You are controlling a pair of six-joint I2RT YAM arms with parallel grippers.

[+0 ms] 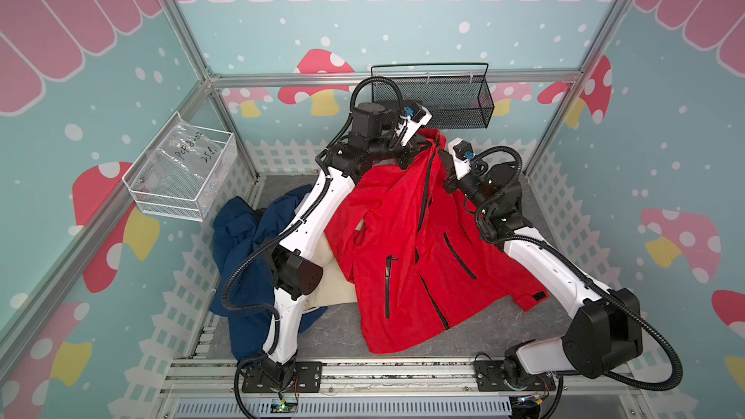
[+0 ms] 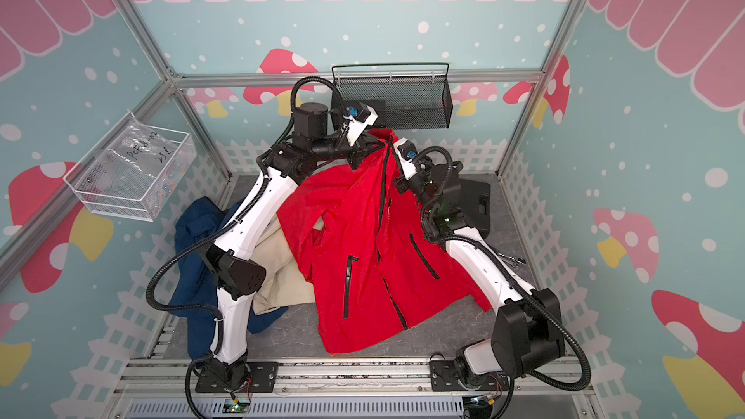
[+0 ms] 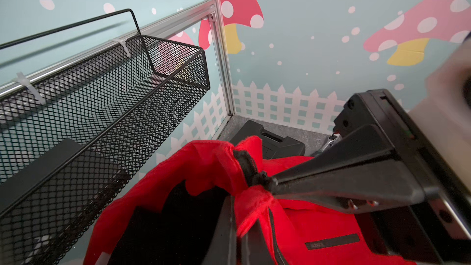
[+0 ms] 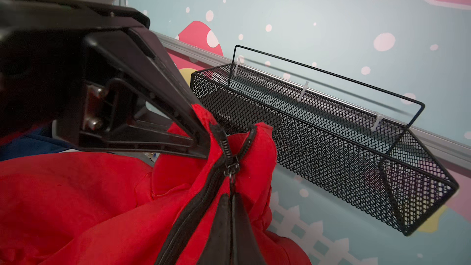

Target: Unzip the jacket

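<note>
The red jacket (image 1: 403,240) hangs by its raised collar, its lower part spread on the table. My left gripper is shut on the collar cloth (image 3: 248,206), to the left of the zip. Just across from it, my right gripper is shut on the thin pull hanging from the zip slider (image 4: 231,166). Above that slider, near the collar's top, the black teeth (image 4: 224,147) part into two rows. Below, the front zip (image 1: 426,186) runs down as a dark line; the right wrist view shows only its upper stretch.
Behind the collar, a black mesh basket (image 4: 314,137) is fixed to the back wall, close to both grippers. Dark blue cloth (image 1: 240,264) and cream cloth (image 1: 333,283) lie at the left. A black case (image 2: 475,205) stands behind the right arm.
</note>
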